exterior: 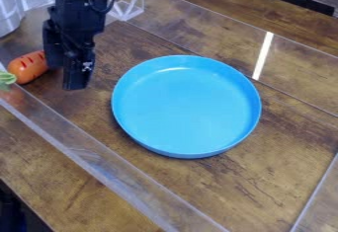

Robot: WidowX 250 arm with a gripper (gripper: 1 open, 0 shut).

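My black gripper (67, 66) hangs open over the wooden table at the upper left, just left of the blue plate (185, 105). An orange toy carrot (30, 64) with a green top lies at the far left, beside the gripper and partly behind it. Nothing shows between the gripper's fingers.
Clear plastic walls border the table along the lower left, the back and the right. A pale object (20, 1) stands in the top left corner. Bare wood is free right of the plate and below it.
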